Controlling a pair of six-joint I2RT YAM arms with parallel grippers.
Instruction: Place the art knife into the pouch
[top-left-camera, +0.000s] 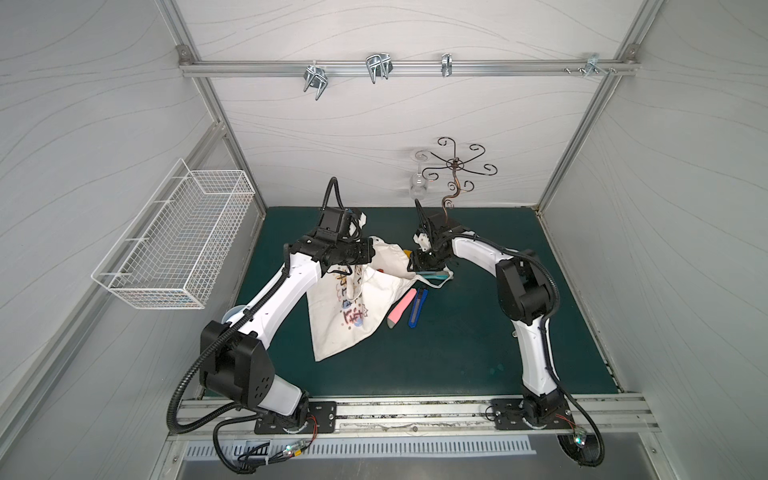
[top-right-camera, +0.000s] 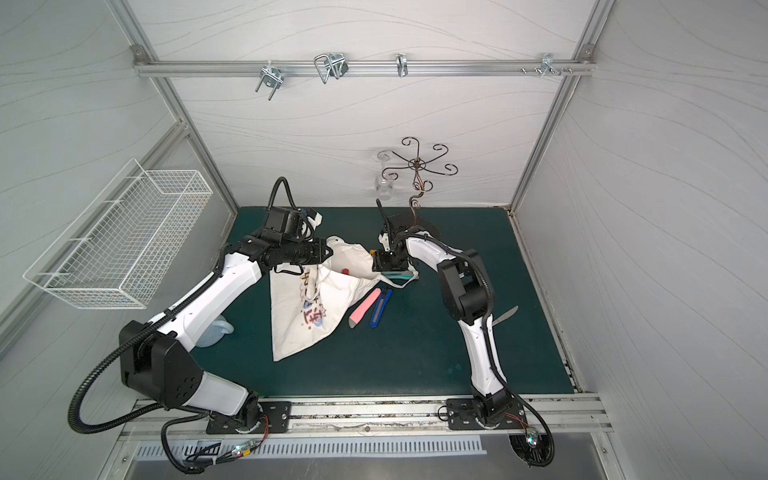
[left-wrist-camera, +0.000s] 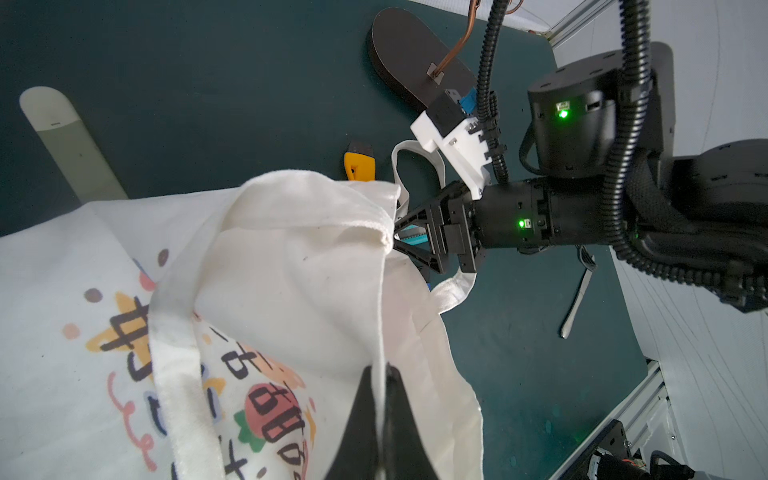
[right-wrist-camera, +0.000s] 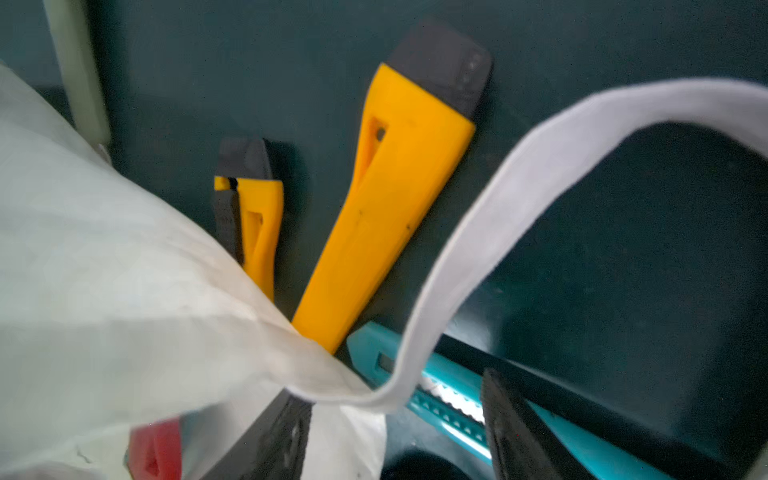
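The white cloth pouch (top-left-camera: 340, 320) lies on the mat with its mouth held up. In the left wrist view my left gripper is shut on the pouch's rim, whose edge runs between its fingers. My right gripper stands open low over a teal art knife (right-wrist-camera: 460, 376), fingers either side of it. The pouch's white strap (right-wrist-camera: 488, 216) loops across the knife's near end. Part of the knife is hidden by the right finger (right-wrist-camera: 520, 436). A pink knife (top-left-camera: 402, 306) and a blue knife (top-left-camera: 418, 308) lie in front of the pouch.
Yellow knives (right-wrist-camera: 384, 200) lie behind the pouch, partly covered by it. Something red (right-wrist-camera: 156, 452) shows inside the mouth. A metal stand (top-left-camera: 454, 165) rises at the back, and a wire basket (top-left-camera: 176, 240) hangs left. The front right of the mat is clear except for a metal spoon.
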